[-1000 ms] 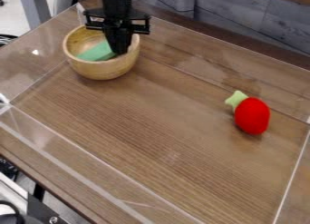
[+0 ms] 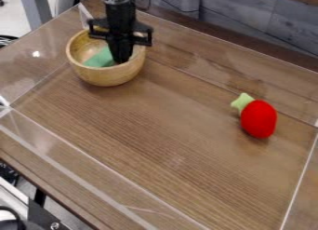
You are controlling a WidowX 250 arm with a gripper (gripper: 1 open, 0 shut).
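Observation:
A tan wooden bowl point(image 2: 108, 71) sits at the upper left of the table, with a green object point(image 2: 97, 57) inside it. My gripper point(image 2: 122, 47) reaches down from the top into the bowl, beside the green object and partly over it. It looks shut; whether anything is between its fingers is hidden.
A red object point(image 2: 258, 119) with a pale green piece at its tip lies on the right of the wooden table point(image 2: 159, 159). The middle and front of the table are clear. The table's left edge shows at the lower left.
The bowl has shifted slightly down in the view, and the gripper has moved a little lower with it. The green object looks more hidden behind the gripper.

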